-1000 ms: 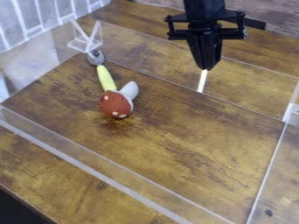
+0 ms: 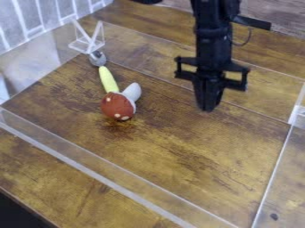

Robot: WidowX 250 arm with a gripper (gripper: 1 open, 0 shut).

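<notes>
My black gripper (image 2: 210, 89) hangs over the right back part of the wooden tray floor, shut, with nothing visible between its fingers. To its left lie a toy mushroom (image 2: 117, 106) with a red spotted cap and pale stem, and a thin yellow-green object (image 2: 106, 78) with a grey end near the back left.
A white wire-like piece (image 2: 88, 37) stands at the back left. Clear plastic walls (image 2: 71, 150) edge the wooden surface. The middle and front right of the floor (image 2: 202, 165) are clear.
My gripper has moved down in the view, lower over the floor, and now looks narrower. The toy mushroom and the yellow-green object have stayed in place.
</notes>
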